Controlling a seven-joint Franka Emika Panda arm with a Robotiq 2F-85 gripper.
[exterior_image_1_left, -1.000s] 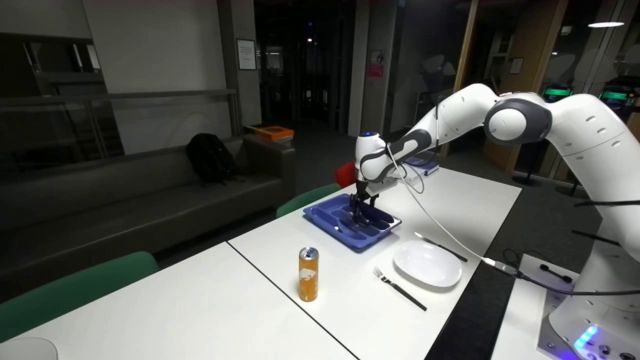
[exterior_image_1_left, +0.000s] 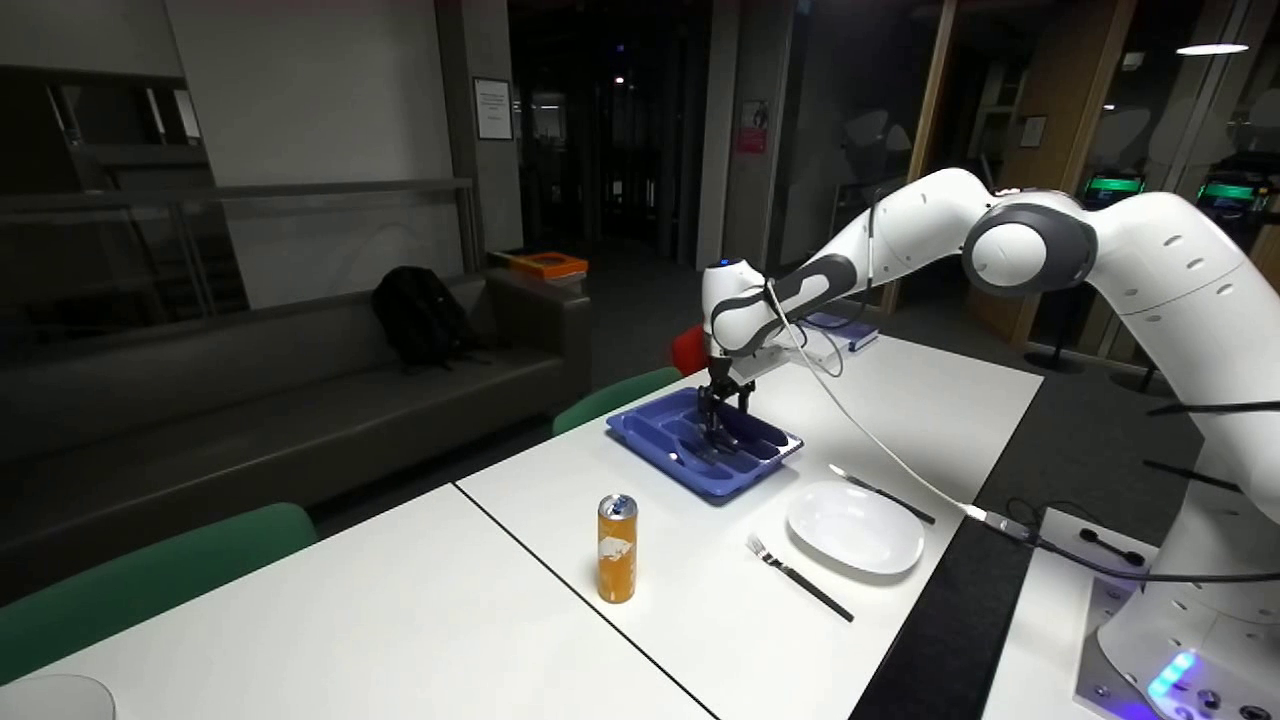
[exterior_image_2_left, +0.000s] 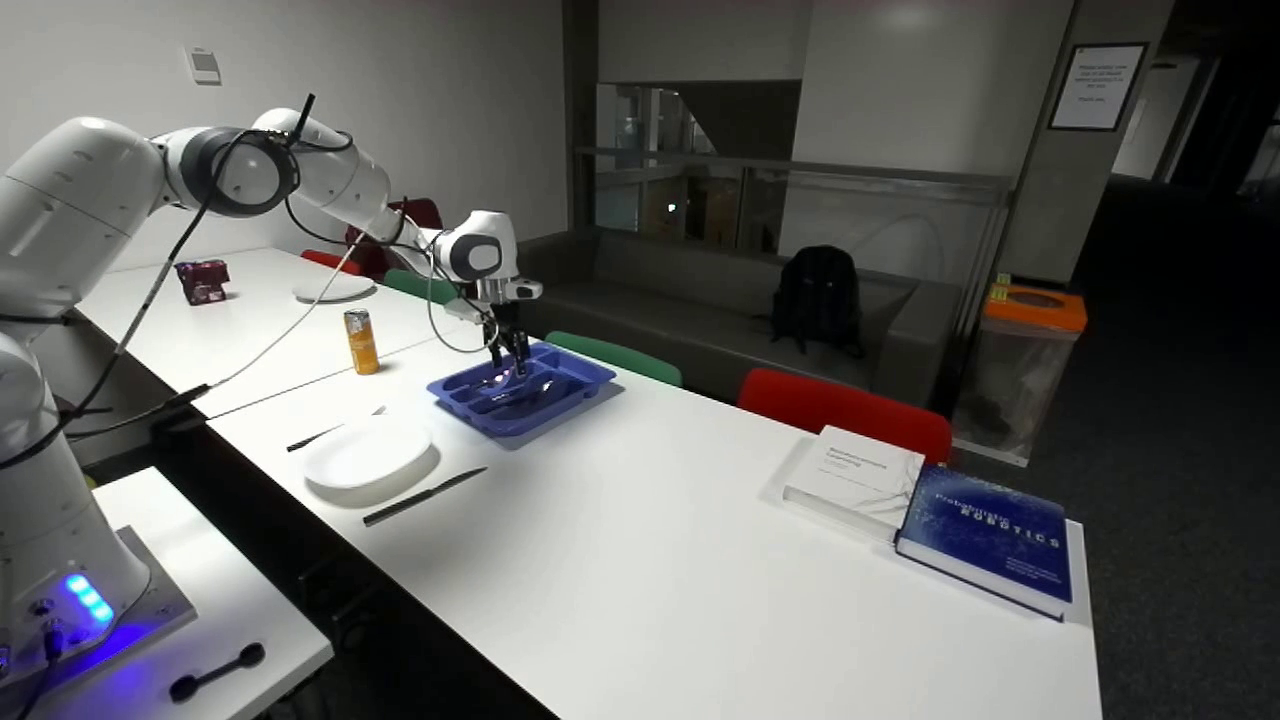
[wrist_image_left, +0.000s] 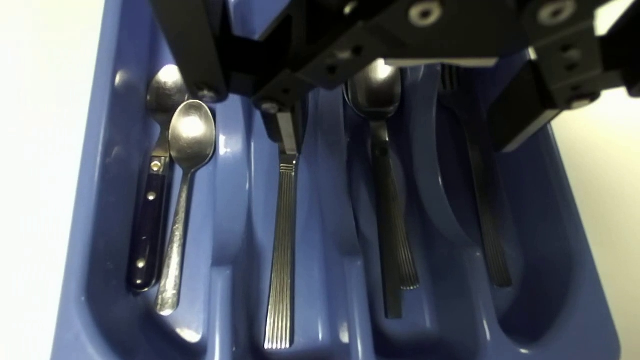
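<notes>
The blue cutlery tray (wrist_image_left: 78, 270) fills most of the wrist view. My gripper is open low over it, its fingers wide apart and gripping nothing. One finger stands over the compartment with a ribbed-handled utensil (wrist_image_left: 280, 258), hiding that utensil's head. The other finger is over the right side compartment, near a fork (wrist_image_left: 487, 216). Between them a spoon (wrist_image_left: 376, 90) and a dark handle (wrist_image_left: 387, 240) lie in one compartment. On the left are a silver spoon (wrist_image_left: 190, 135) and a dark-handled utensil (wrist_image_left: 150, 228).
In exterior view 1, an orange can (exterior_image_1_left: 617, 552) stands in front of the tray. A white plate (exterior_image_1_left: 855, 528) lies between a fork (exterior_image_1_left: 801, 580) and a knife (exterior_image_1_left: 882, 493). Two books (exterior_image_2_left: 858, 480) sit at the table's far end in exterior view 2, with clear table before them.
In exterior view 1 the arm's wrist and my gripper have shifted slightly left. The tray, can, plate and cutlery on the table look unmoved.
</notes>
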